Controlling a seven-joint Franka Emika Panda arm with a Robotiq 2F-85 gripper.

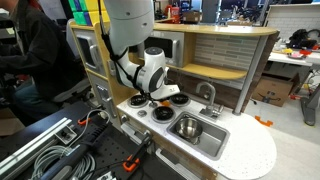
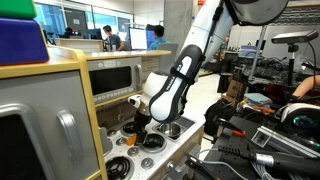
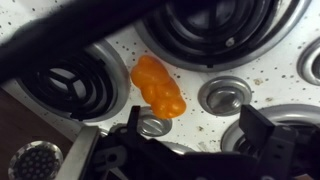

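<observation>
A bright orange, lumpy toy-like piece (image 3: 158,86) lies on the white speckled stovetop among the burners in the wrist view. It also shows as a small orange patch (image 2: 132,140) in the second exterior view. Low over the stove stands my gripper, its dark fingers (image 3: 264,140) wide apart with nothing held between them. In the wrist view the orange piece sits ahead of the gap, nearer the left finger. The gripper's tips are hard to make out from outside.
Black coil burners (image 3: 72,82) with raised metal rims and round knobs (image 3: 224,95) surround the piece. A dark bar crosses the wrist view's upper left. Right of the stove are a sink (image 1: 200,146) with a metal bowl (image 1: 192,129) and a tall faucet (image 1: 209,94). Shelving (image 1: 205,55) stands behind.
</observation>
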